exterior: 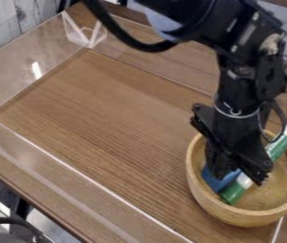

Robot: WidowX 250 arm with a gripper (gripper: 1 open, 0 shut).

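Note:
My gripper (pixel 233 157) reaches down into a tan bowl (pixel 248 214) at the lower right of the view, its dark fingers low over the bowl's contents. A blue object (pixel 216 178) is mostly hidden behind the fingers. A green and white cylinder (pixel 278 146) lies slanted in the bowl, leaning past its back rim. The fingers look close together; whether anything is between them is hidden.
The wooden table (pixel 95 123) is bare to the left of the bowl. Clear plastic edging runs along the table's left and front edges. Black cables hang at the top and lower left.

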